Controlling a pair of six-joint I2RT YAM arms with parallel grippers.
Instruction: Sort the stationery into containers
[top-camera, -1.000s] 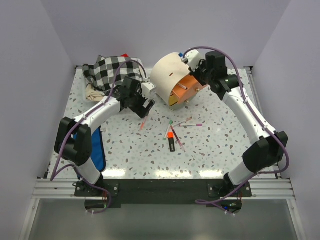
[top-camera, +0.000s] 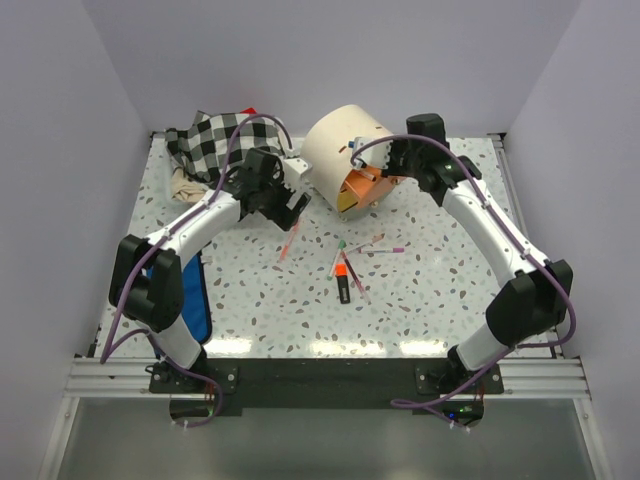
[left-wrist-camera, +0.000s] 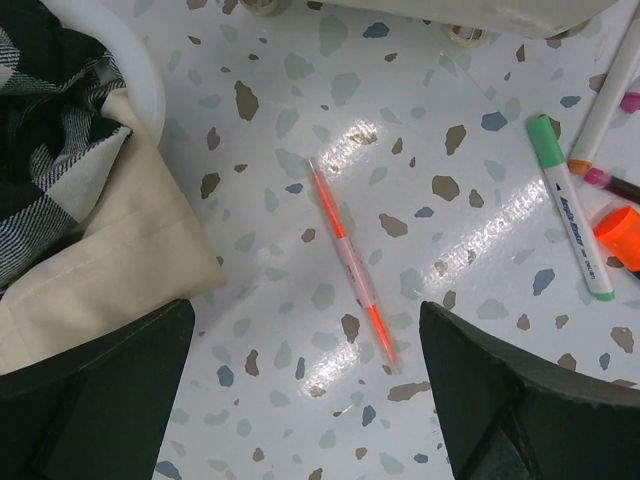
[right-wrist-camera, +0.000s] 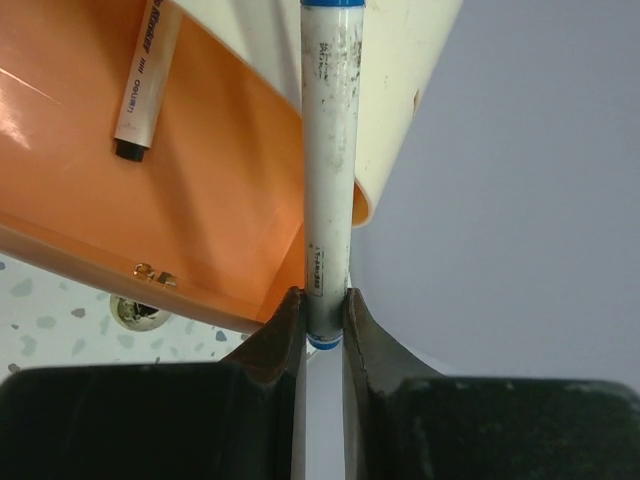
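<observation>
My right gripper holds a white marker with blue ends (right-wrist-camera: 329, 150) at the mouth of the cream container (top-camera: 330, 140), over its orange compartment (right-wrist-camera: 210, 180), where another marker (right-wrist-camera: 147, 80) lies. My left gripper is open above the table, with an orange-and-pink pen (left-wrist-camera: 349, 260) lying between and beyond its fingers. To its right lie a green-capped marker (left-wrist-camera: 570, 220), an orange-and-black highlighter (top-camera: 342, 288) and several slim pens (top-camera: 383, 250).
A checked cloth (top-camera: 210, 145) and beige cloth (left-wrist-camera: 110, 250) fill the back left. A blue item (top-camera: 197, 310) lies at the front left. The front right of the table (top-camera: 440, 300) is clear.
My right gripper has come down and forward from above the container to its orange compartment, carrying the marker. The left arm has stayed almost still.
</observation>
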